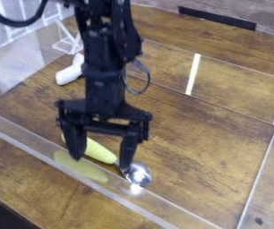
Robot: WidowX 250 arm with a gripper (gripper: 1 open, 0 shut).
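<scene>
My dark gripper (pixel 100 134) is low over the wooden table, with its fingers pointing down around a pale yellow object (pixel 98 152) with a rounded, elongated shape. The fingers stand apart, and the gripper body hides part of that object. A shiny metal spoon-like piece (pixel 137 176) lies at its lower right end, partly behind a finger.
A white object (pixel 70 72) lies at the back left. The wooden table (pixel 211 125) is clear to the right, with a transparent edge or strip along the front and right side. A dark slot sits at the back right.
</scene>
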